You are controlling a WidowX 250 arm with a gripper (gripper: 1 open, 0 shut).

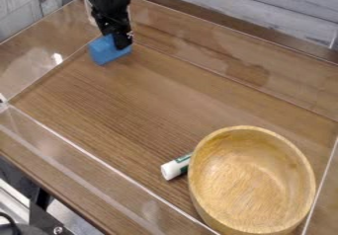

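Observation:
My black gripper (111, 36) hangs at the top left of the camera view, shut on a blue block (110, 51). The block is at the back left of the wooden table, partly hidden behind the fingers. I cannot tell whether it touches the tabletop.
A large yellow bowl (248, 180) sits at the front right. A small white and green cylinder (176, 166) lies just left of it. The middle of the table (145, 106) is bare, and the table's near left edge slants across the frame's bottom left corner.

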